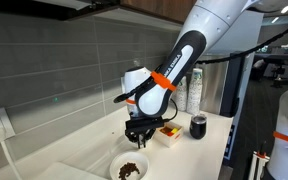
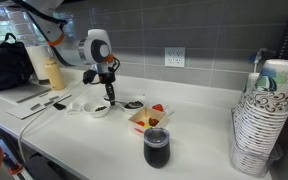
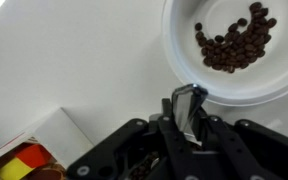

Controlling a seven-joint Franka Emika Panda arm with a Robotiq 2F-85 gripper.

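Note:
Seen from the wrist, my gripper is shut on a shiny, silvery piece, a metallic utensil (image 3: 188,98) whose full shape is hidden. Just beyond the fingertips is a white bowl (image 3: 177,55) with dark brown beans (image 3: 234,45) lying in it. Exterior view 1 has the gripper (image 1: 139,136) pointing down above and slightly right of that bowl (image 1: 115,163). From the other side, the gripper (image 2: 109,98) hangs close to the bowl; the held utensil is too small to make out there.
A box (image 1: 167,137) with colourful items stands to the right of the gripper, also at the wrist view's lower left corner. A dark jar (image 2: 156,147) and stacked paper cups (image 2: 259,115) stand farther off. The front of the white table (image 2: 94,150) is clear.

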